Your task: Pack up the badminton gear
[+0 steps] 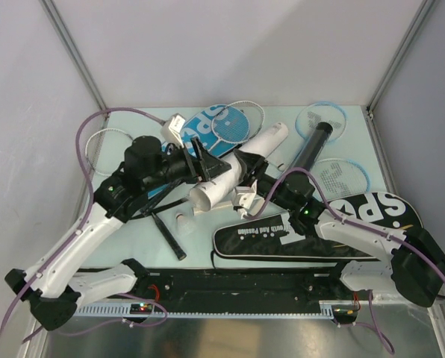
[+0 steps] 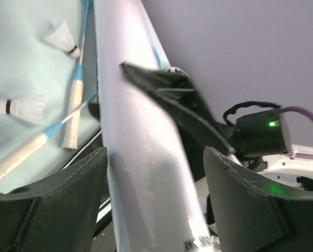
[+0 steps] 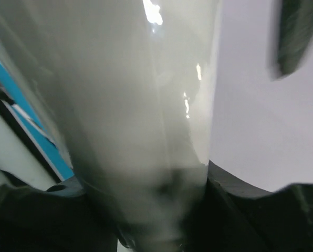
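A long white shuttlecock tube (image 1: 273, 139) is held up slantwise over the middle of the table. My right gripper (image 1: 245, 165) is shut on its middle; the tube (image 3: 141, 94) fills the space between the fingers in the right wrist view. Around the lower end stands my left gripper (image 1: 209, 167). In the left wrist view its fingers (image 2: 227, 184) flank the tube (image 2: 127, 79), with a narrow gap on the right side, so it looks loosened. A black racket bag (image 1: 282, 237) lies flat at the front right.
Rackets with white (image 1: 249, 119) and blue frames (image 1: 336, 112) lie towards the back, near a blue bag (image 1: 195, 128). A dark tube (image 1: 312, 145) rests right of centre. Shuttlecocks (image 1: 184, 222) and a black handle (image 1: 169, 237) lie at the front left.
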